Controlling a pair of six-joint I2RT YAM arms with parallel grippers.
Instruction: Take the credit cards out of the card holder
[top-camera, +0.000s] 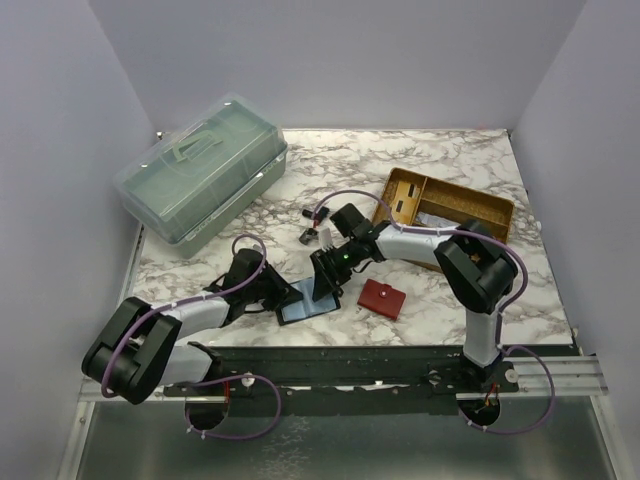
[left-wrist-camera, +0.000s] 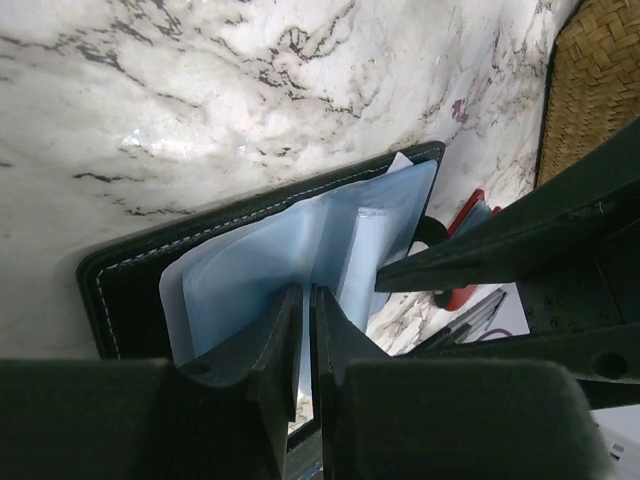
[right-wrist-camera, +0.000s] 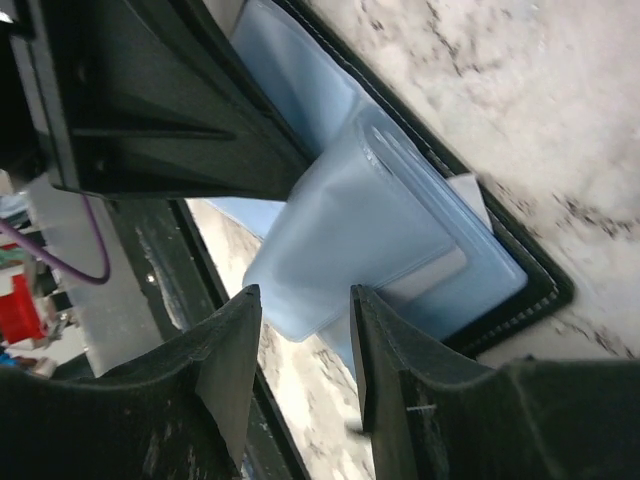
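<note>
An opened black card holder with pale blue translucent sleeves (top-camera: 307, 307) lies at the table's front. My left gripper (top-camera: 293, 295) is at its left part, fingertips (left-wrist-camera: 295, 300) together over the sleeves; whether anything is pinched is unclear. My right gripper (top-camera: 324, 285) is at the holder's right part, its fingers (right-wrist-camera: 215, 380) slightly apart over a bulging sleeve (right-wrist-camera: 350, 225). A white card edge (right-wrist-camera: 468, 196) shows among the sleeves in the right wrist view.
A closed red-brown case (top-camera: 381, 300) lies right of the holder. A woven box (top-camera: 470, 201) sits behind the right arm, a translucent green case (top-camera: 200, 170) at back left. Small dark items (top-camera: 309, 231) lie behind the holder.
</note>
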